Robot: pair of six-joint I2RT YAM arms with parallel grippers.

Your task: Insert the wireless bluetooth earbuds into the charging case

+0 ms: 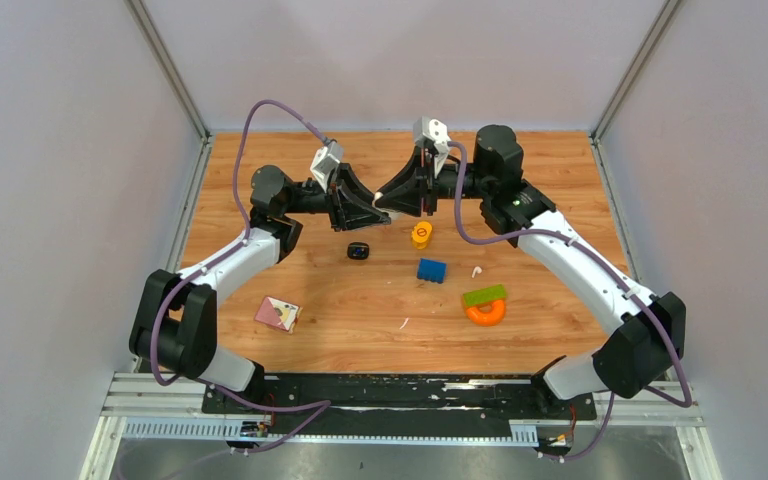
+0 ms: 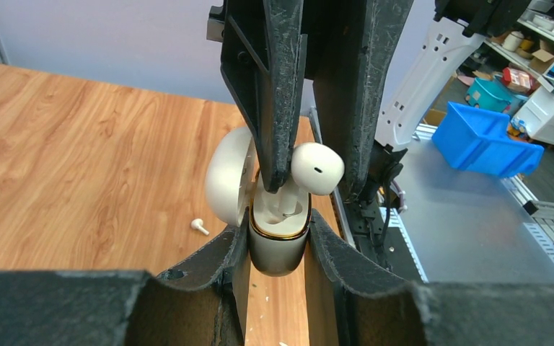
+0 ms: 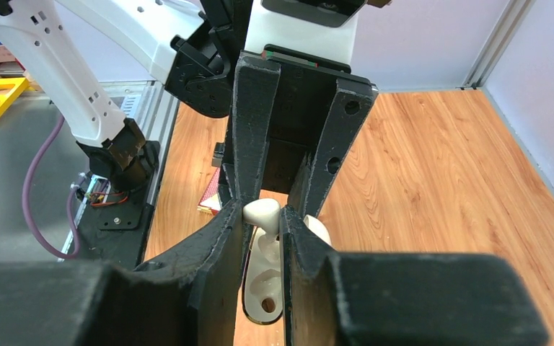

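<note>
The open white charging case [image 2: 277, 248] is held upright in my left gripper, shut on it, its lid [image 2: 227, 176] standing to the left in the left wrist view. Just over the case's mouth my right gripper is shut on a white earbud [image 3: 261, 213], whose stem points into the case. In the right wrist view the case's interior [image 3: 265, 281] shows an empty cavity below the earbud. A second white earbud [image 1: 477, 271] lies on the wooden table.
On the table are a black case [image 1: 358, 251], yellow piece [image 1: 422, 234], blue block [image 1: 431, 270], green block [image 1: 483, 296], orange ring [image 1: 485, 315] and a card box [image 1: 277, 312]. The front middle is mostly clear.
</note>
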